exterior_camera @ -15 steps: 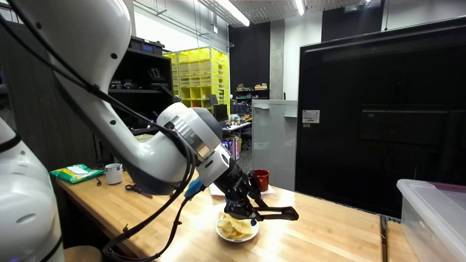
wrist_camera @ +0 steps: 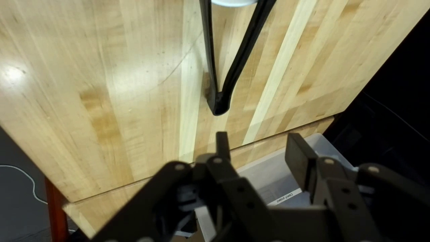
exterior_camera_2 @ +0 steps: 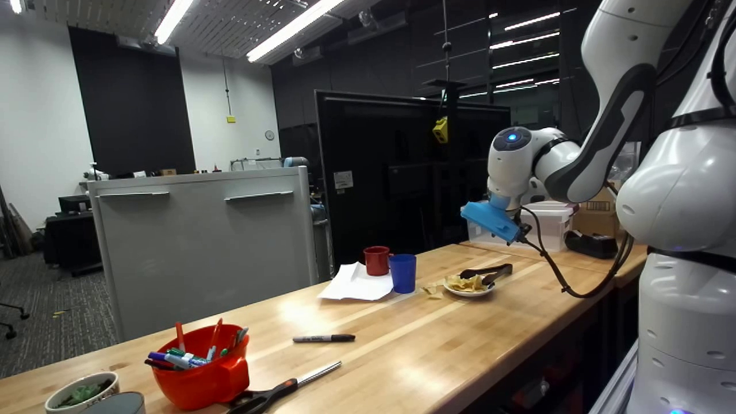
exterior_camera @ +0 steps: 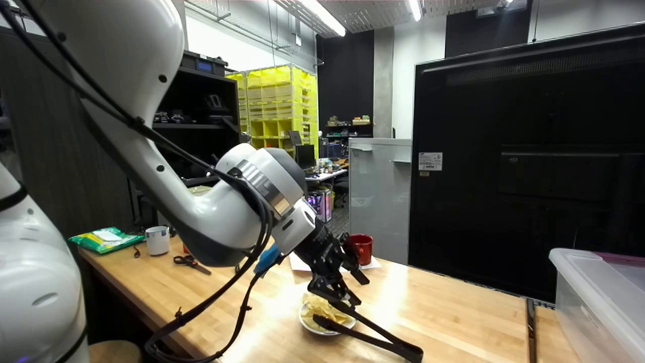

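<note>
Black tongs (exterior_camera: 387,342) lie with their arms spread, one end over the plate of chips and the hinged end out past its rim. In the wrist view, the hinge of the tongs (wrist_camera: 219,101) is ahead of my fingertips, clear of them. My gripper is open, its two fingers apart with only table and bin visible between them. The gripper (exterior_camera: 361,290) hovers above the far side of the white plate (exterior_camera: 309,325) in exterior view 1. Yellow chips (exterior_camera_2: 463,283) fill the plate; a few seem to lie beside it.
Behind the plate stand a blue cup (exterior_camera_2: 403,273) and a red mug (exterior_camera_2: 376,261) near white paper (exterior_camera_2: 355,283). A clear bin (exterior_camera: 595,308) stands at the table's far end. Farther along the table are a marker (exterior_camera_2: 324,338), scissors (exterior_camera_2: 276,393) and a red pen holder (exterior_camera_2: 207,379).
The tongs were in my gripper, held out above the plate; now they are let go and lie lower, across the plate's edge. My gripper's fingers have spread; the arm has barely moved.
</note>
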